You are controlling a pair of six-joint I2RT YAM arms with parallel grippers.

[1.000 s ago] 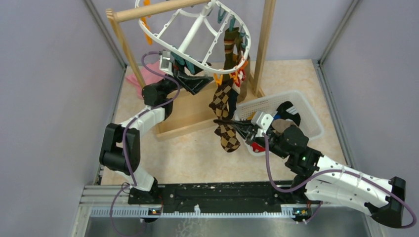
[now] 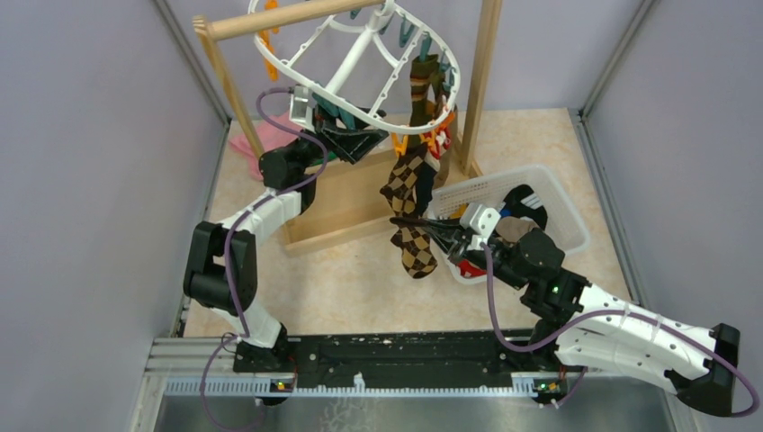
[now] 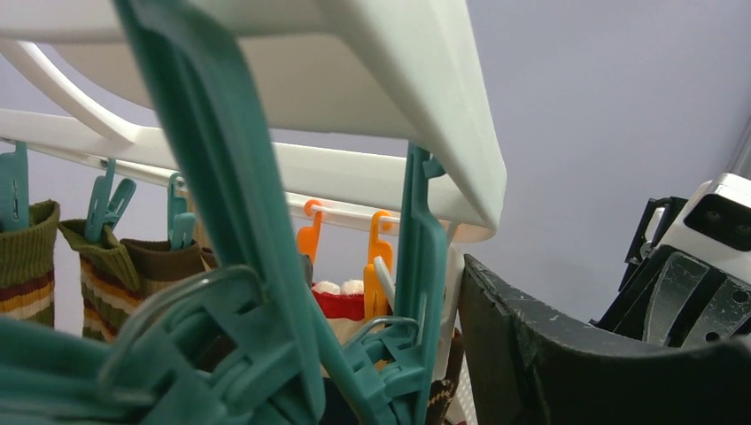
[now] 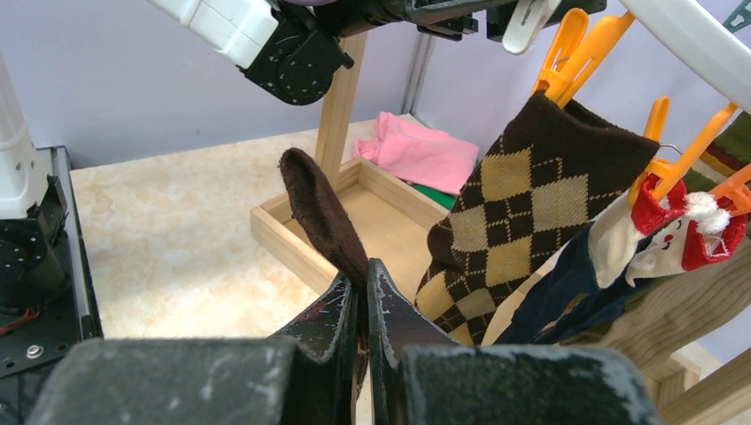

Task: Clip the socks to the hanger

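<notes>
The white round hanger [image 2: 353, 61] carries teal clips [image 3: 411, 239] and orange clips [image 4: 589, 53], with several socks clipped at its right side, among them an argyle sock [image 4: 509, 221] and a red-topped sock [image 4: 691, 239]. My left gripper [image 2: 369, 144] is at the hanger's front-left underside, beside teal clips; whether it is open or shut is unclear. My right gripper is shut on the brown cuff of a sock [image 4: 314, 204], whose argyle body [image 2: 416, 249] hangs below it in the top view.
A white basket [image 2: 567, 216] of socks is on the right. The wooden stand [image 2: 481, 63] frames a tray, with pink cloth [image 4: 425, 150] at the back left. The front of the table is clear.
Both arms have shifted very slightly over the last second; the socks and hanger look nearly unchanged.
</notes>
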